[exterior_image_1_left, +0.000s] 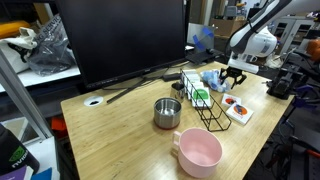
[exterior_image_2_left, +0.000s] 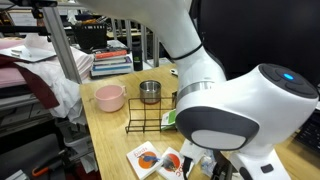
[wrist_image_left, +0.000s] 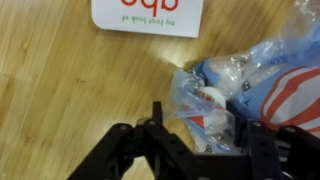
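A clear plastic bag (wrist_image_left: 262, 62) with blue and red-striped contents lies on the wooden table, filling the right of the wrist view. In exterior view 1 it shows as a bluish heap (exterior_image_1_left: 211, 79) behind the rack. My gripper is low over the bag's near end, its dark fingers apart. A crumpled, see-through corner of plastic lies between them; firm contact on it cannot be made out. From the side, the gripper (exterior_image_1_left: 235, 76) is at the bag's right end. The arm hides most of the bag in exterior view 2.
A white "my first book of abc" (wrist_image_left: 147, 14) lies close to the bag. A black wire rack (exterior_image_1_left: 207, 107), a pink pot (exterior_image_1_left: 198, 153) and a metal pot (exterior_image_1_left: 167, 113) stand farther along the table. The table's left part is clear.
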